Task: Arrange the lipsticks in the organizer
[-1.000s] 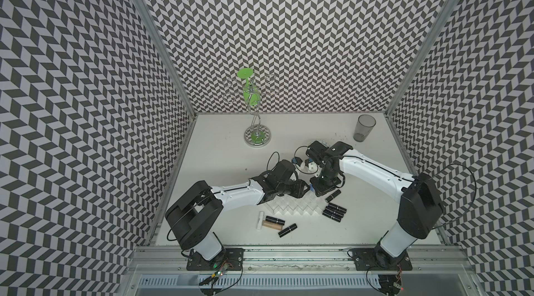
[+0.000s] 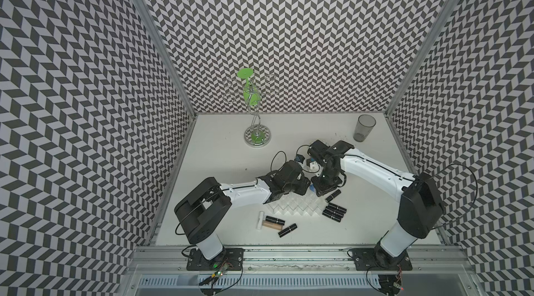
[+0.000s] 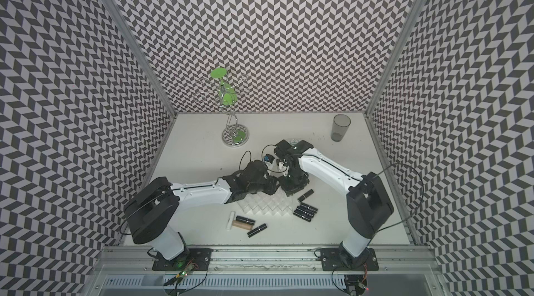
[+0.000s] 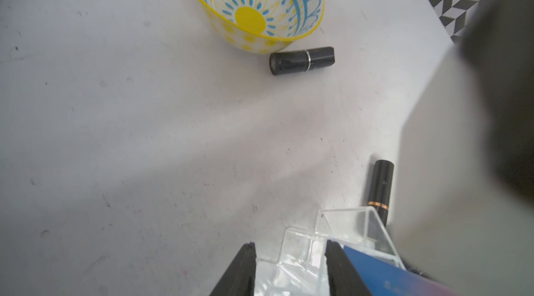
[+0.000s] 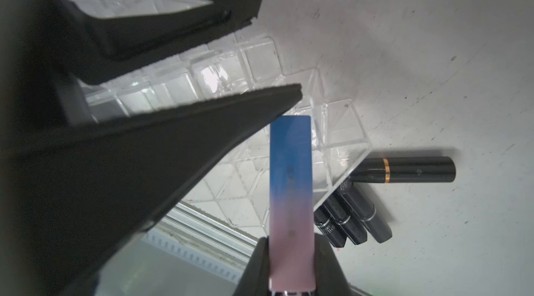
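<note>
A blue-to-pink lipstick (image 5: 291, 201) is held by its pink end in my right gripper, over the clear organizer (image 5: 239, 209). My left gripper stands open beside it. In the left wrist view the blue lipstick (image 4: 389, 273) is just outside one left finger, and nothing shows between the fingers. In the right wrist view its blue end is close to that finger's tip; contact is unclear. Several black lipsticks (image 2: 334, 212) lie right of the organizer. In front are black ones (image 2: 287, 230), a tan one (image 2: 273, 225) and a white one (image 2: 259, 220).
Behind the organizer, a patterned bowl (image 4: 250, 17) has a black lipstick (image 4: 302, 61) beside it, both mostly hidden from above by the arms. A grey glass (image 2: 364, 128) and a green-and-chrome stand (image 2: 257, 135) are at the back. The table's left side is clear.
My left arm has shifted a little to the right, its elbow most visibly. The right arm has stayed nearly still, and the loose lipsticks lie where they were.
</note>
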